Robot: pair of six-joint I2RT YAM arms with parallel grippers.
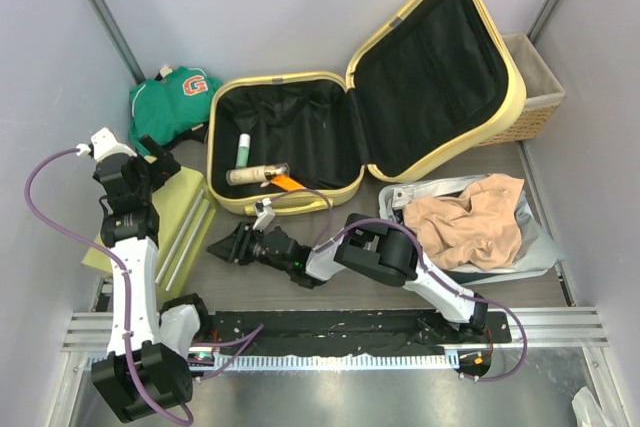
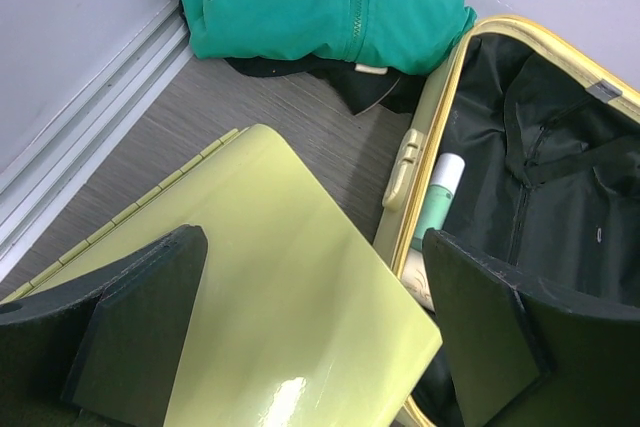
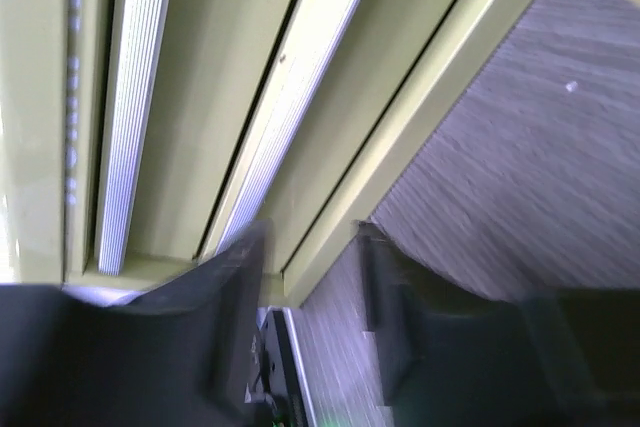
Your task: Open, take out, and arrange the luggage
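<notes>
The black suitcase with a yellow rim lies open at the back, its lid tilted up to the right. Inside are a green tube with a white cap, a beige bottle and something orange. At the left sits a yellow-green drawer box, two pale strips along its front. Above its top, my left gripper is spread wide open with nothing held. My right gripper stands over the floor just right of the box front; its blurred fingers are parted and empty.
Behind the box lies a green bag with an orange logo. A grey bin holding peach cloth stands at the right, with a woven basket behind it. Bare floor shows in front of the suitcase.
</notes>
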